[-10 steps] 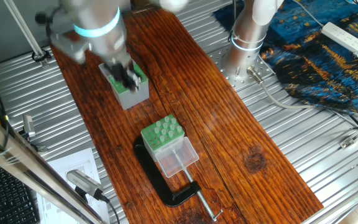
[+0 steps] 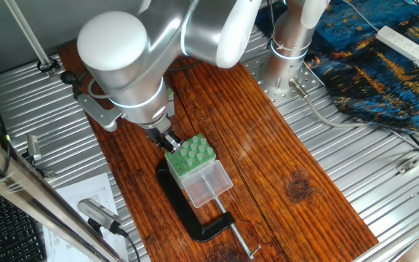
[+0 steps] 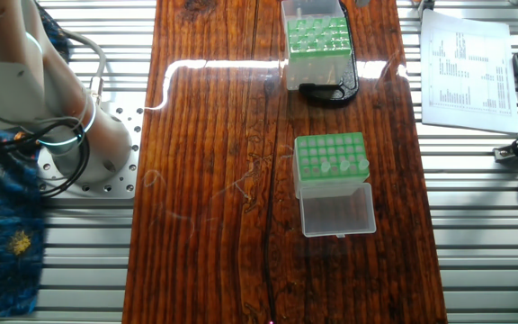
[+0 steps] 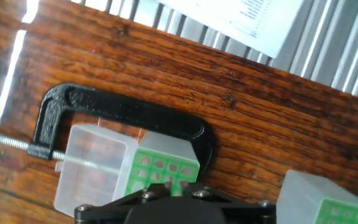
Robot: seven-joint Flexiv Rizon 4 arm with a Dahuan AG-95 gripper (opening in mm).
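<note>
In exterior view 1, my gripper (image 2: 173,143) is well above a green-topped tube box (image 2: 192,153). That box carries several pale caps or tubes, and its clear lid (image 2: 208,185) hangs open. A black C-clamp (image 2: 184,207) lies around its side. The wrist view has the gripper over the clamped box's green rack (image 4: 160,171); its fingertips look close together, but the gap and anything between them are unclear. A second green-topped box (image 3: 331,155) holds three pale caps in its front row; the arm mostly covers it in exterior view 1.
The clamp's screw (image 2: 240,236) sticks out past the open lid. Bare wooden table (image 2: 282,167) lies to the right of the boxes. Beside the table are papers (image 2: 86,218) and a keyboard (image 2: 9,225); my own arm's base column (image 2: 286,58) stands behind.
My gripper has come from above the second box, forward and down to the clamped box. Both boxes appear to have stayed in place.
</note>
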